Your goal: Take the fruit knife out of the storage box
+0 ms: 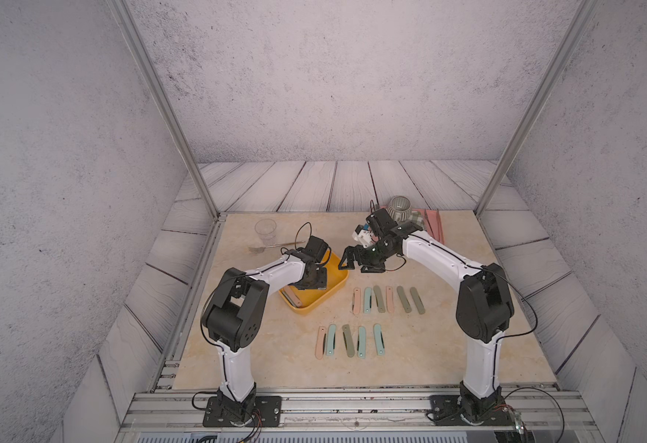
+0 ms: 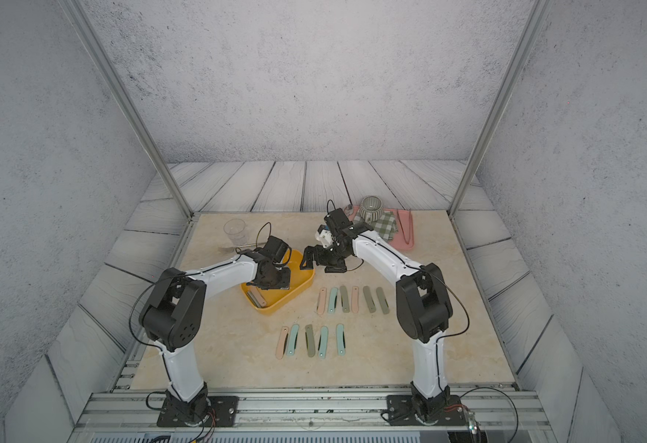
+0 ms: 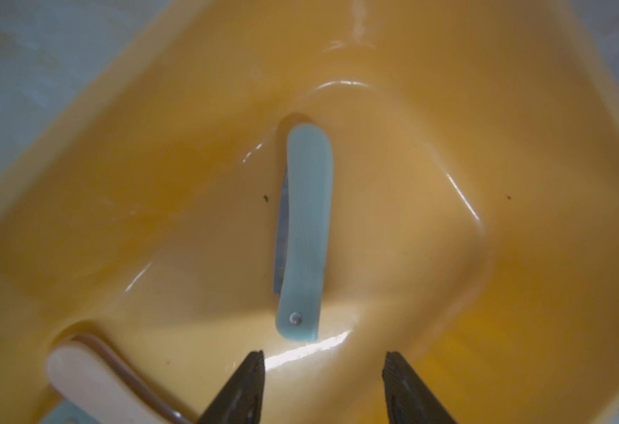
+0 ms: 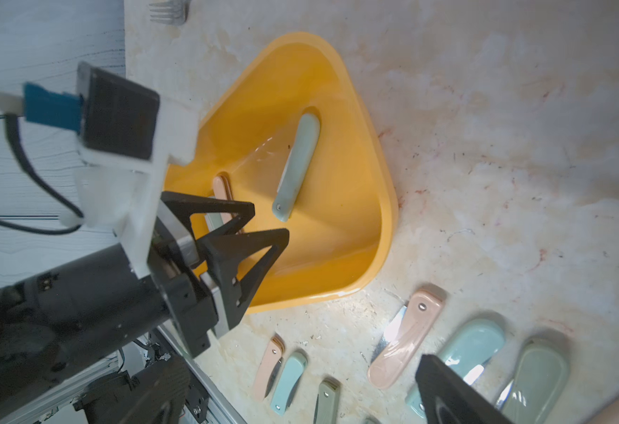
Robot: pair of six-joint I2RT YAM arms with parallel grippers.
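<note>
The yellow storage box (image 4: 374, 233) sits on the left part of the table. On its floor lies a light-blue folding fruit knife (image 3: 308, 219), blade edge showing along one side, touched by no finger. My left gripper is inside the box area, just off the pivot end of that knife. Its fingers (image 3: 242, 388) stand apart with nothing between them. A pink knife (image 3: 97, 385) and a partly hidden greenish one (image 4: 214, 221) lie at the other end of the box. To the right of the box, my right gripper (image 1: 347, 258) is open and empty.
Several folded knives lie in two rows on the table, including a pink one (image 4: 406, 339) near the box. A clear cup (image 1: 265, 228) and a fork (image 1: 258, 249) are behind it. A pink tray (image 2: 406, 234) stands at the back right.
</note>
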